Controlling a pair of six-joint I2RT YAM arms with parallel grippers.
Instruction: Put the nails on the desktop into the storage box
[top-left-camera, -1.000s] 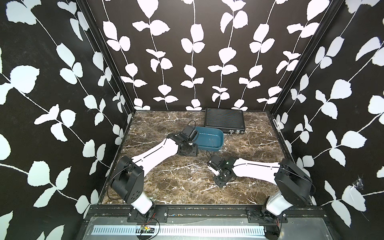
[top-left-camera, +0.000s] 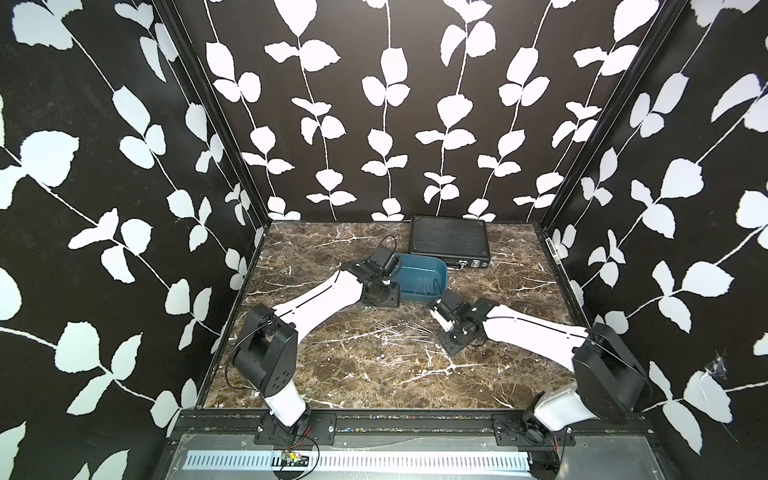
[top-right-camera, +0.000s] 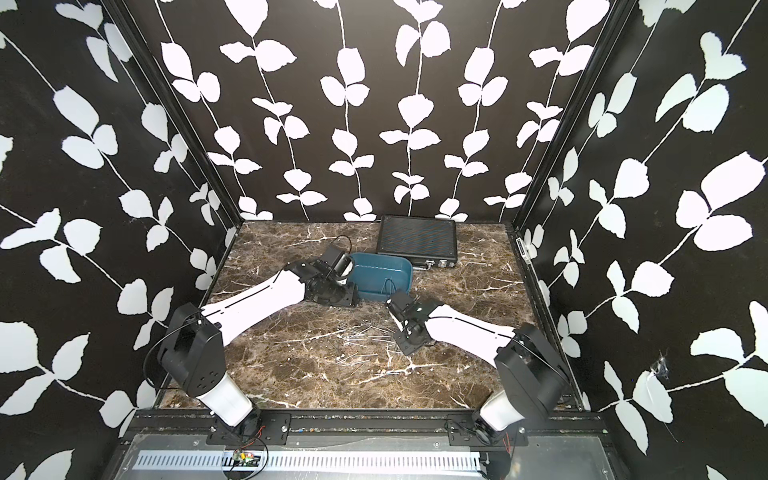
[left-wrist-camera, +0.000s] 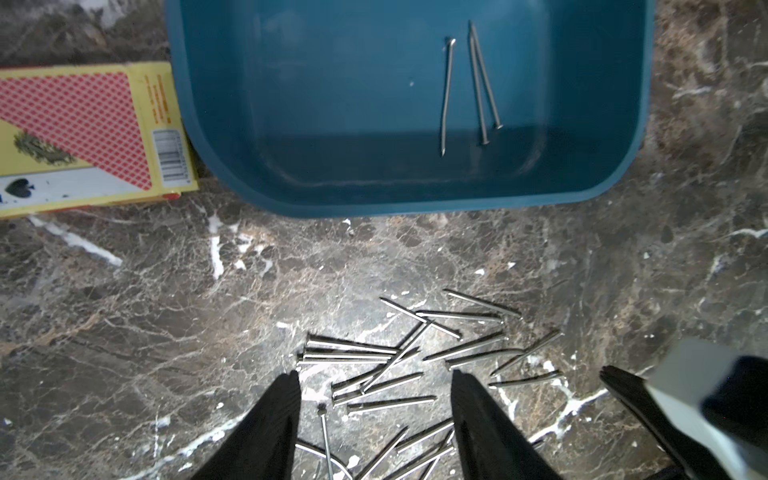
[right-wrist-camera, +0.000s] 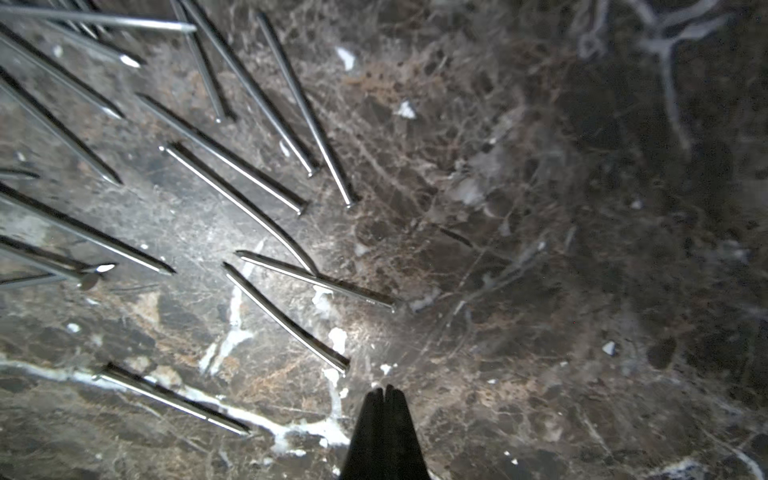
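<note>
Several loose nails (left-wrist-camera: 464, 347) lie scattered on the marbled tabletop in front of the blue storage box (left-wrist-camera: 400, 204). Inside the box, 3 nails (left-wrist-camera: 448, 96) rest on its floor. In the left wrist view my left gripper stands open above the scatter, its two fingers apart and nothing held. The right wrist view has my right gripper with its fingertips together and no nail showing between them. A slightly bent nail (right-wrist-camera: 286, 318) lies just beyond those tips, up and to the left, with more nails farther left.
A black case (top-left-camera: 449, 238) stands behind the box. In the left wrist view a yellow and red card box (left-wrist-camera: 96, 136) sits against the box's left side. The tabletop right of the nails is bare in the right wrist view.
My right gripper closed at the edge of the scattered nails but caught none of them. The left arm has moved slightly right and back. The box has stayed put.
</note>
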